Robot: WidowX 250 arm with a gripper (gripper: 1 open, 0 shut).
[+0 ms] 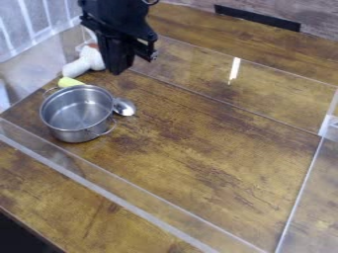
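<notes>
My black gripper (pixel 122 57) hangs over the back left of the table, above and behind a steel pot (pixel 77 112). It looks shut, with nothing visible between its fingers. Partly behind it lies a white object (pixel 82 61), apparently a soft toy or similar. A small yellow-green object (pixel 69 82) sits just behind the pot, and a metal spoon or ladle (pixel 125 107) lies against the pot's right side.
The wooden table (pixel 224 158) is clear across the middle and right. Clear panels border the workspace, with a small white strip (pixel 235 69) toward the back right and a dark slot (pixel 258 17) at the rear.
</notes>
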